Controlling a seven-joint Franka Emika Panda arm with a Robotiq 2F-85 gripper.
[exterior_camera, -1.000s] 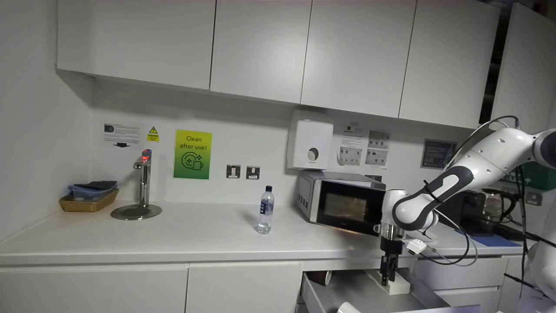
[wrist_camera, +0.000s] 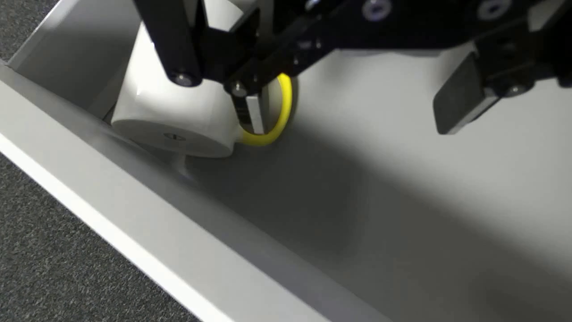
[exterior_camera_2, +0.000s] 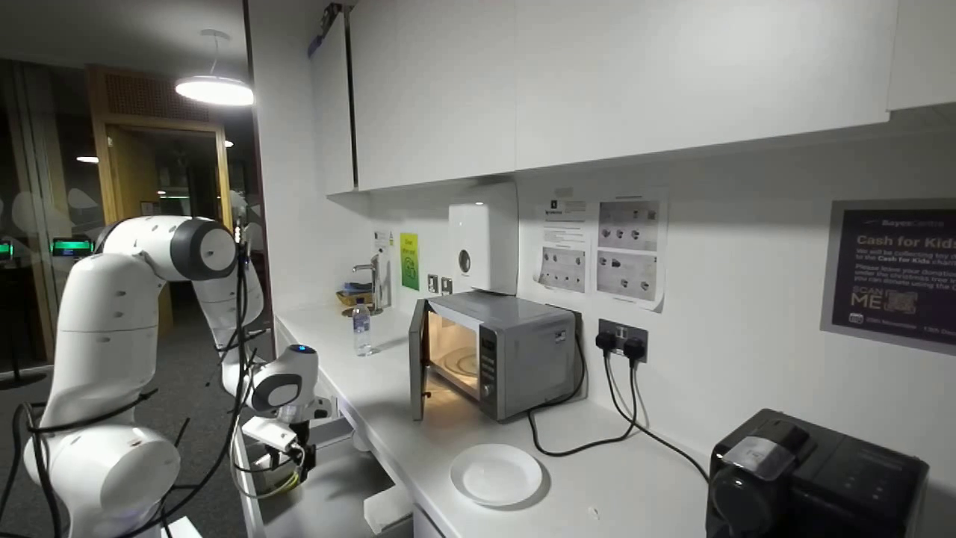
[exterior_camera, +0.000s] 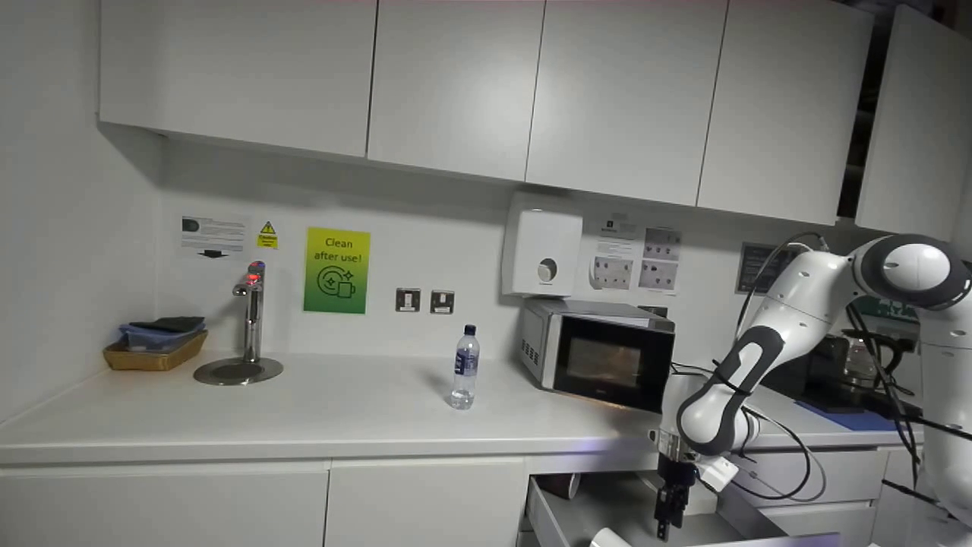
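A pulled-out drawer [exterior_camera: 620, 503] below the counter holds a white mug with a yellow handle [wrist_camera: 287, 99]. In the wrist view the mug [wrist_camera: 177, 110] lies on its side by the drawer wall, its base showing. My gripper is open, low inside the drawer, with a wide gap between its pads. One finger pad [wrist_camera: 258, 113] overlaps the handle loop; whether it passes through the loop or sits above it, I cannot tell. The other pad [wrist_camera: 462, 99] hangs over bare drawer floor. In exterior view 1 the gripper [exterior_camera: 667, 529] points down into the drawer.
A second, dark mug [exterior_camera: 566, 486] and a white block-like item [exterior_camera: 702, 498] are at the drawer's back. On the counter stand a water bottle [exterior_camera: 465, 369], a microwave [exterior_camera_2: 529, 354] with its door ajar, and a white plate [exterior_camera_2: 495, 474].
The arm has come down and a little to the left in exterior view 1, bringing the gripper lower into the drawer and away from the white block-like item. Other things have stayed put.
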